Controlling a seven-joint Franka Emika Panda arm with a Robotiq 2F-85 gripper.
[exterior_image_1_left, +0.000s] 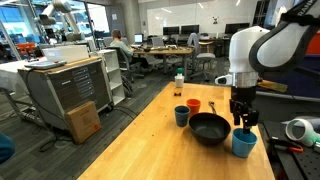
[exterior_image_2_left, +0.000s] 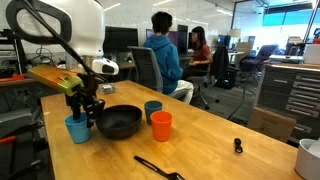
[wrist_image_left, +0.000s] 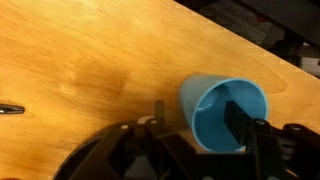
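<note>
A light blue cup (exterior_image_1_left: 243, 146) stands upright near the robot's end of the wooden table. My gripper (exterior_image_1_left: 242, 119) is right above it, pointing down. In the wrist view the fingers of the gripper are spread apart: one finger (wrist_image_left: 157, 112) lies outside the cup (wrist_image_left: 198, 132), the other (wrist_image_left: 237, 117) over its mouth, with the near rim between them. How deep the fingers reach is hard to tell. A black pan (exterior_image_1_left: 210, 127) sits beside the cup, partly behind the gripper in the wrist view.
Past the pan stand a dark blue cup (exterior_image_2_left: 152, 108) and an orange cup (exterior_image_2_left: 161, 125). A dark utensil (exterior_image_2_left: 160, 169) and a small black object (exterior_image_2_left: 238, 146) lie on the table, with a white container (exterior_image_2_left: 309, 158) at its far side. Much of the tabletop is bare.
</note>
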